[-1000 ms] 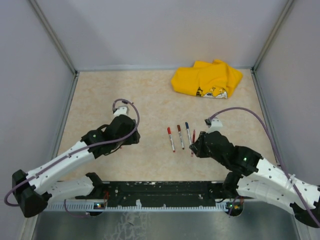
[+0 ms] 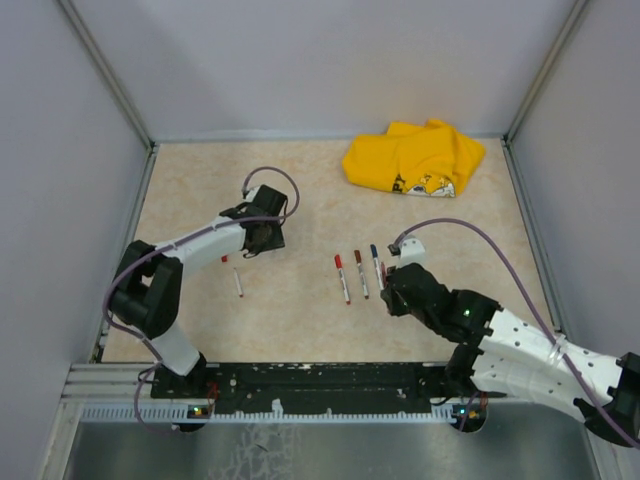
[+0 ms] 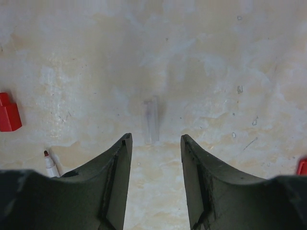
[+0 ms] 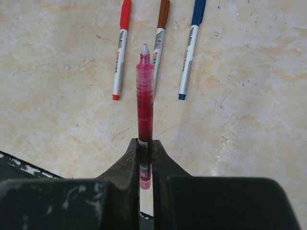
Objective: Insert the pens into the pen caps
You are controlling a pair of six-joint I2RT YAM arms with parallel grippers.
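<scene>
My right gripper is shut on a red see-through pen [image 4: 145,100], its pale tip bare and pointing away from the wrist. From above, that gripper [image 2: 391,290] is beside the row of pens and hides most of the red one. A clear, see-through cap [image 3: 152,120] lies on the table, just beyond the left fingertips in the left wrist view. My left gripper stands open, nothing held between its fingers. The top view has this gripper [image 2: 264,242] over the left half of the table, hiding the cap.
Red-capped [image 4: 122,50], brown-capped [image 4: 161,28] and blue-capped [image 4: 192,50] markers lie left of the right arm. A thin white pen [image 2: 239,282] and a red block [image 3: 9,115] are near the left gripper. A yellow cloth [image 2: 412,158] is at the back right.
The left gripper has moved away from the front edge and slightly right, uncovering the white pen. My right gripper has moved down with the red pen.
</scene>
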